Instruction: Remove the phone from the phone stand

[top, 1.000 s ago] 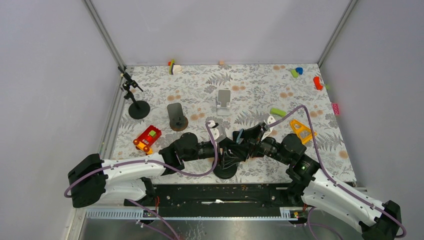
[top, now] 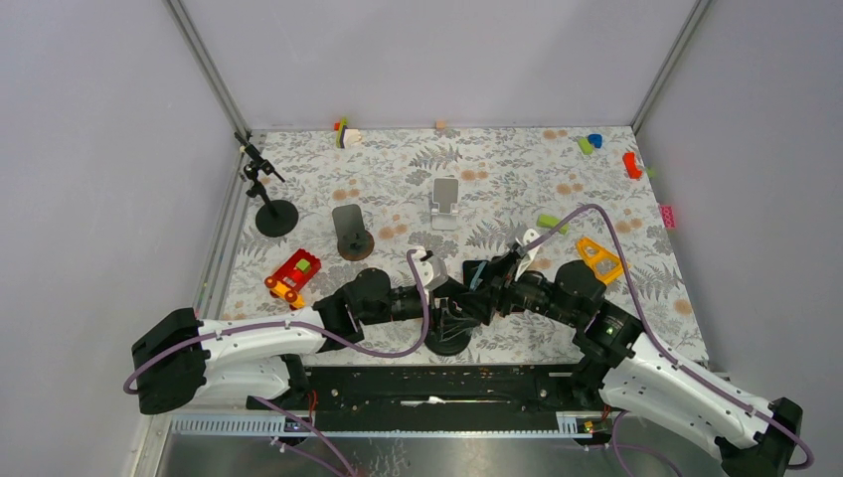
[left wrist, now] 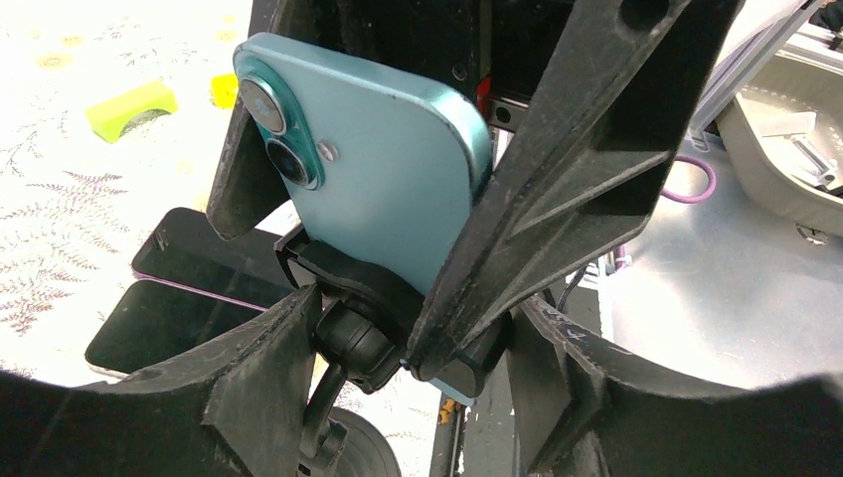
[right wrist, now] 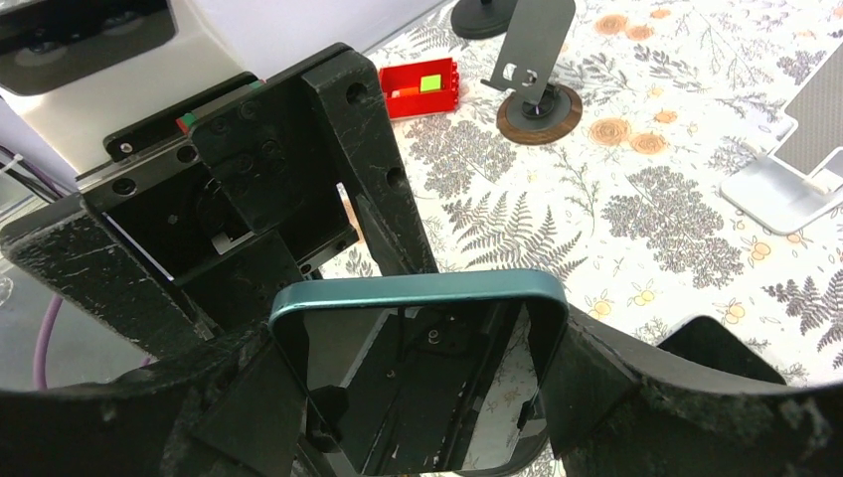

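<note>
A teal phone point(left wrist: 378, 159) is upright and tilted in the left wrist view, its lower end at the black clamp point(left wrist: 353, 343) of a phone stand. The stand's round base point(top: 449, 345) shows under the arms in the top view. My left gripper has its fingers on either side of the clamp and phone's lower end. My right gripper straddles the phone's upper part, one finger close to each side edge. Whether either pair of fingers presses on what lies between cannot be made out. The arms hide most of the phone from above.
Two dark phones point(left wrist: 214, 258) lie flat beside the stand. A brown-based stand point(top: 352, 234), a white stand point(top: 444, 204) and a red toy truck point(top: 294, 273) are farther off. The two grippers are very close together. Open table lies behind them.
The right wrist has shifted slightly left and away from the front edge. The left arm has drifted a little left over the last second. Nothing else has visibly moved.
</note>
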